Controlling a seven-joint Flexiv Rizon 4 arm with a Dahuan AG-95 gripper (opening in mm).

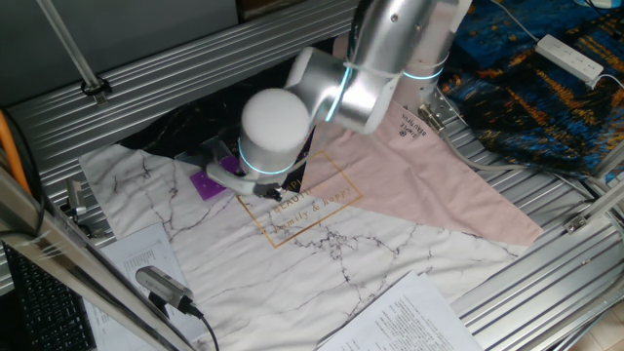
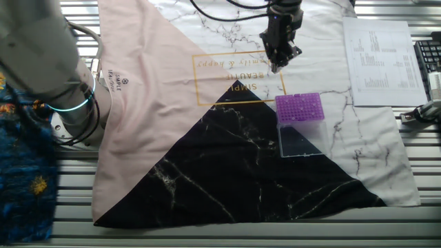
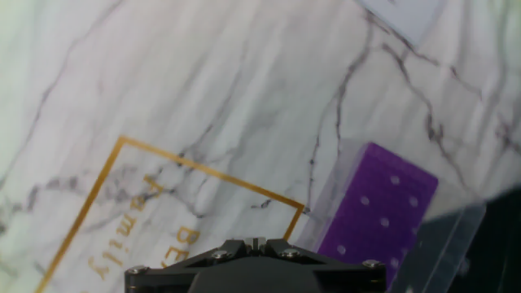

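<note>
A purple rack (image 2: 300,108) with rows of small holes lies on the cloth, joined to a clear open lid (image 2: 302,140). In the wrist view the purple rack (image 3: 378,207) is at the lower right, its lower end hidden behind the gripper. My gripper (image 2: 275,67) hangs above the cloth, beside the rack and near the gold-printed frame. At the bottom of the wrist view, the gripper's tips (image 3: 256,243) meet, and nothing shows between them. In exterior view 1 the arm partly covers the rack (image 1: 210,183).
A patterned cloth (image 1: 419,175) in white marble, black and pink covers the table. Paper sheets (image 1: 405,317) lie at its front edge, with more paper (image 2: 382,62) near a keyboard (image 2: 428,55). A camera on a stand (image 1: 166,288) is at the front left. Much of the white cloth is clear.
</note>
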